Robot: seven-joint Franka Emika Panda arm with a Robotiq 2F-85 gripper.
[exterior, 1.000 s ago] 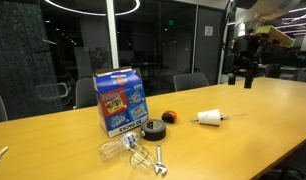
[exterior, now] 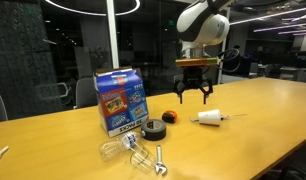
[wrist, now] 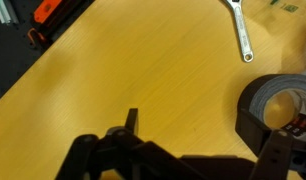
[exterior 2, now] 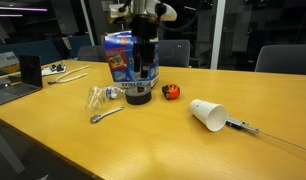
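Observation:
My gripper [exterior: 194,98] is open above the table, and nothing shows between its fingers. In exterior view 1 it appears above the gap between the black tape roll [exterior: 153,130] and the white cup [exterior: 209,117]. The cup lies on its side with a thin rod beside it. Near the tape is a small red-and-black object [exterior: 170,116]. The tape roll [wrist: 277,104] also sits at the right of the wrist view, partly covered by a finger. A silver wrench [wrist: 240,28] lies near the top of that view.
A blue snack box [exterior: 122,101] stands behind the tape. Clear glassware [exterior: 119,149] lies near the wrench. A laptop [exterior 2: 31,75] rests at the far left in exterior view 2. The table's front middle [exterior 2: 173,150] is bare.
In exterior view 1 my gripper has come leftward and a little lower, from the right side toward the tape and cup. The objects on the table have stayed put.

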